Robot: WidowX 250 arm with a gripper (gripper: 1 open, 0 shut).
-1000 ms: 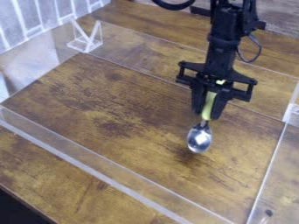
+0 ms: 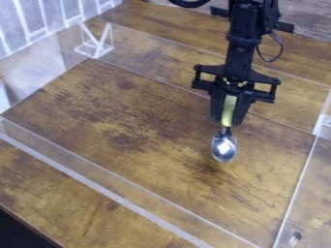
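A spoon (image 2: 224, 145) with a shiny metal bowl and a yellow-green handle lies or hangs at the right of the wooden table, its bowl pointing toward the front. The black gripper (image 2: 233, 103) is over the handle, its fingers around it; whether they grip it is hard to tell.
Clear plastic walls border the wooden table (image 2: 104, 126), along the front left, right and back. A white bracket (image 2: 96, 39) sits at the back left. The middle and left of the table are clear.
The arm and gripper have shifted slightly back and to the left, and the spoon has moved with them.
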